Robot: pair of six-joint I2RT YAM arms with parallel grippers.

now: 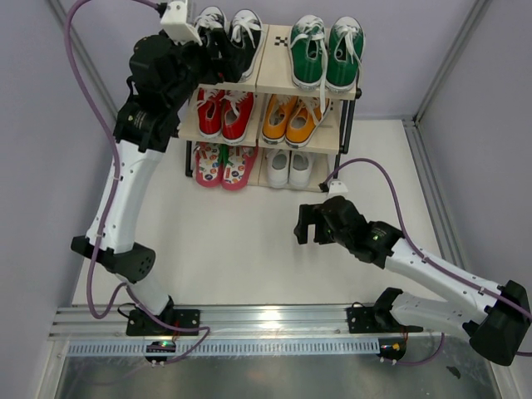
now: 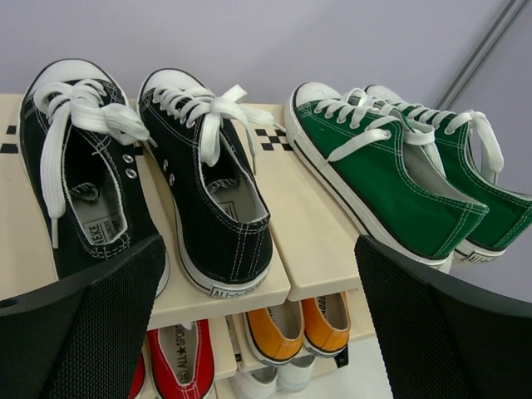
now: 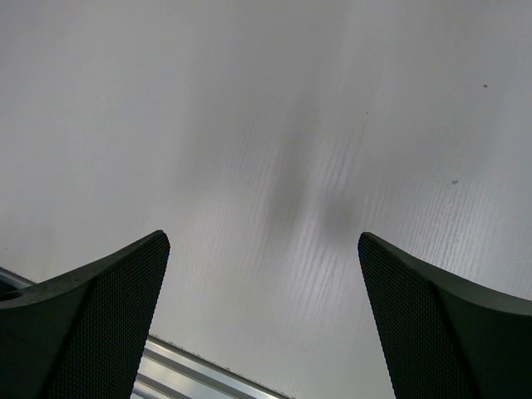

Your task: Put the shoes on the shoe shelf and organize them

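Note:
My left gripper is open at the top shelf, before two black sneakers; in the left wrist view both sit on the shelf board, green sneakers to their right. Below are red sneakers, orange sneakers, patterned pink shoes and white shoes, paired on the shelves. My right gripper is open and empty over the bare floor, lower right of the shelf.
The white floor in front of the shelf is clear. A metal rail runs along the near edge; grey walls stand at both sides.

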